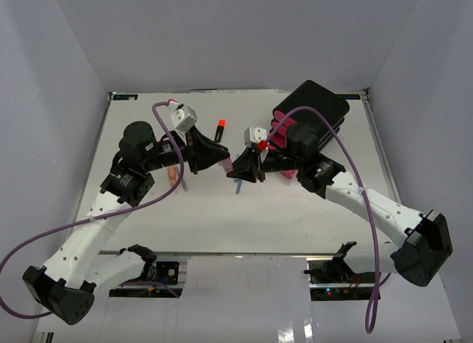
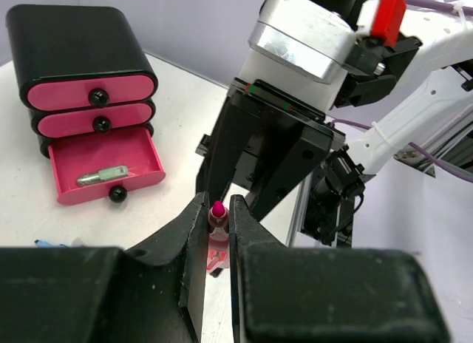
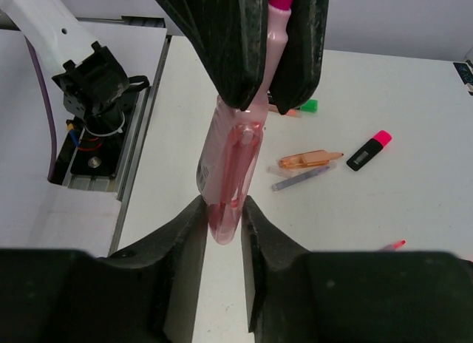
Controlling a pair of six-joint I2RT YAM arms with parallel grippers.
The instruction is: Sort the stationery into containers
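A pink translucent stationery piece (image 3: 235,151) hangs between my two grippers in mid-air. My left gripper is shut on its bright pink end, which shows between the fingertips. At the other end, my right gripper has its fingers closed around the clear tip. In the left wrist view the black drawer unit (image 2: 77,43) has its lowest pink drawer (image 2: 151,157) pulled out, with a grey-green item (image 2: 103,175) lying inside. On the table lie an orange piece (image 3: 310,159), a grey pen (image 3: 303,177) and a black marker with a pink end (image 3: 368,151).
A black and orange marker (image 1: 219,130) lies behind the grippers, and a blue pen (image 1: 239,186) lies below the right one. The front of the table (image 1: 214,228) is clear. Both arms meet closely over the middle.
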